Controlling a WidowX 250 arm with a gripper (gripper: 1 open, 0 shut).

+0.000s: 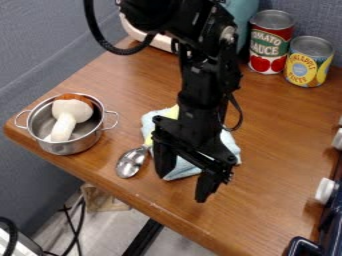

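Note:
My black gripper is low over a pale blue cloth on the wooden table, its two fingers apart, with nothing clearly between them. A yellow object lies on the cloth, partly behind the arm. A metal spoon lies left of the cloth. A steel pot at the left holds a white item and some reddish food.
A tomato can and a yellow can stand at the back right. A dark appliance with white knobs borders the right side. The table's front-left edge drops to the floor. The right-middle table is clear.

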